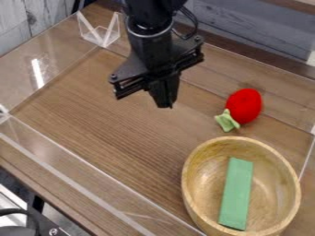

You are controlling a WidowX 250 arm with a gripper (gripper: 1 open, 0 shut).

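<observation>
My black gripper (pixel 164 90) hangs over the upper middle of the wooden surface, its fingertips close together with nothing visible between them. To its right lies a red strawberry-like object (pixel 244 106) with a pale green top (pixel 226 122). At the lower right is a tan bowl (pixel 201 184) holding a green rectangular block (pixel 237 194).
The wooden surface (pixel 110 157) is clear at left and centre. Clear plastic pieces stand at the upper left and left edge. A black cable (pixel 18 213) shows at the bottom left corner.
</observation>
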